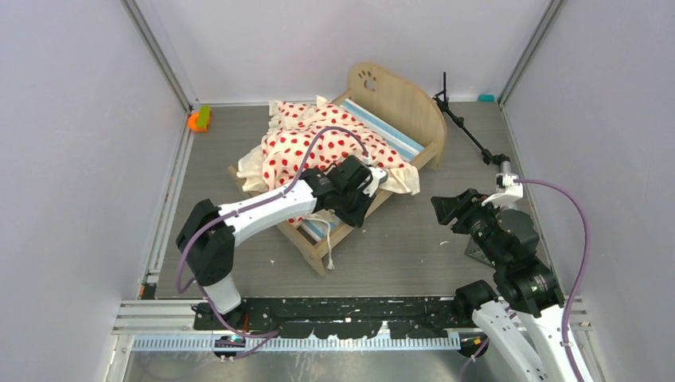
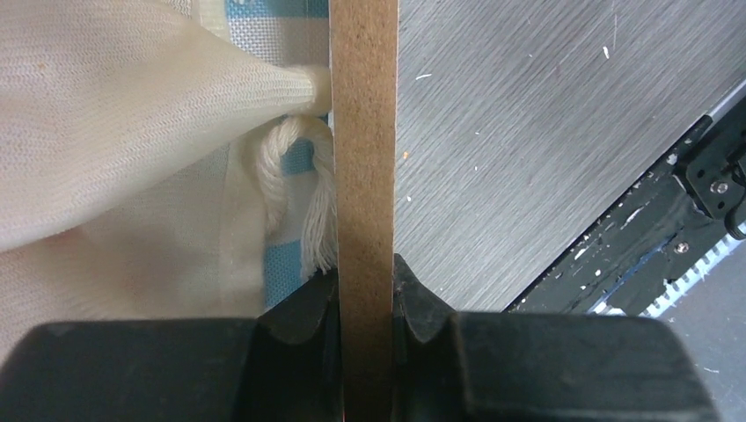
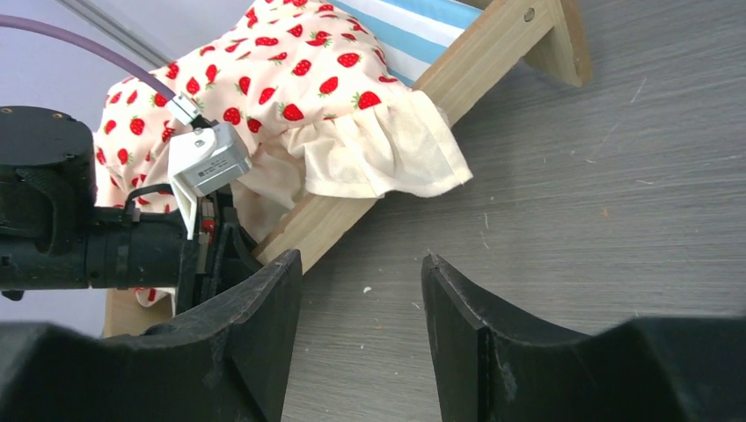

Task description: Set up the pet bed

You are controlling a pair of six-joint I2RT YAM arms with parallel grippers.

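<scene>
The small wooden pet bed (image 1: 402,103) stands slantwise on the floor, its tall headboard with a paw cut-out at the back right. Over it lies a bunched cream cloth with red strawberries (image 1: 296,151), one ruffled corner (image 3: 387,158) hanging past the near side rail. Blue and white striped fabric (image 1: 382,127) shows beneath. My left gripper is shut on the near side rail (image 2: 365,132), which runs between its fingers. A cream cord (image 2: 299,158) dangles beside the rail. Apart from the bed, at the right, my right gripper is open and empty.
A black stand (image 1: 470,131) with a grey cylinder occupies the floor's right side. An orange and green object (image 1: 199,119) sits at the back left. Grey floor (image 1: 390,255) is clear between the bed and the right arm.
</scene>
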